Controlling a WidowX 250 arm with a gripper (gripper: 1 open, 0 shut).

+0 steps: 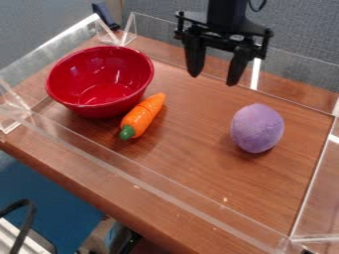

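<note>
My black gripper [213,65] hangs over the back of the wooden table at the top centre, its two fingers wide apart with nothing between them. Below it to the left, a red bowl [99,79] sits empty, with an orange carrot [146,112] with a green top lying just to its right. A purple round object [257,128] rests on the right part of the table, below the gripper.
Clear low walls edge the wooden table [185,189]. The front and middle of the table are clear. A grey wall stands behind, and blue floor shows at the lower left.
</note>
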